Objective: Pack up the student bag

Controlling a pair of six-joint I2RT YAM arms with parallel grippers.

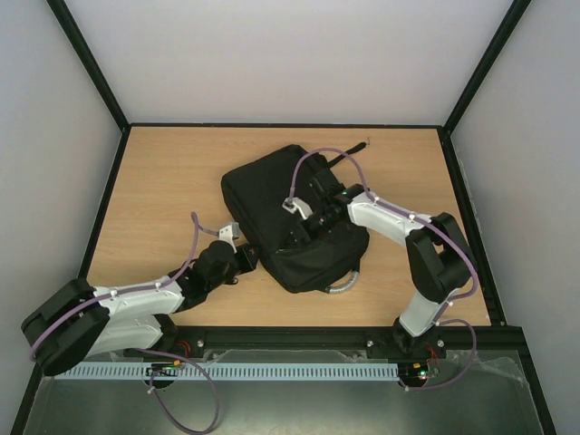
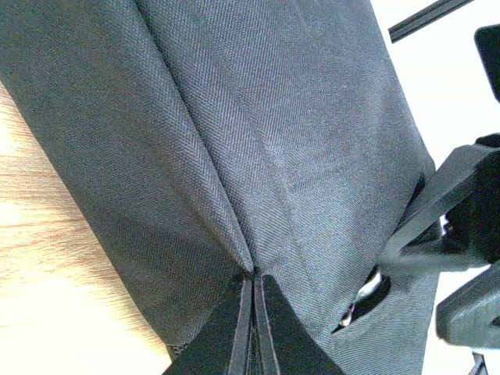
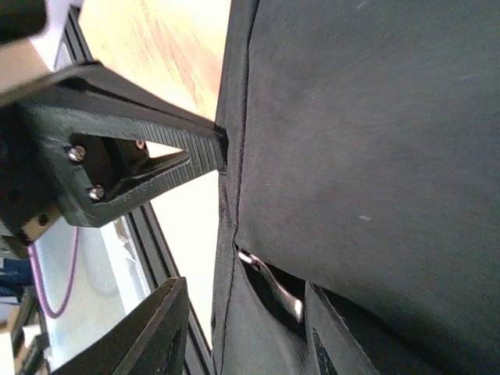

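A black fabric bag (image 1: 263, 190) lies flat on the wooden table. My left gripper is shut at its left edge, at a fold of the fabric (image 2: 203, 156); whether cloth is between its tips is unclear. My right gripper is open over the bag, beside a narrow opening with a shiny metal zipper piece (image 3: 269, 281) between and beyond its fingertips. The left gripper also shows at the left of the right wrist view. The bag's contents are hidden.
Bare table (image 1: 154, 199) lies left of the bag and at its right. A grey curved handle (image 1: 344, 285) sticks out at the bag's lower right, and a black strap (image 1: 349, 154) at the top. Dark rails border the table.
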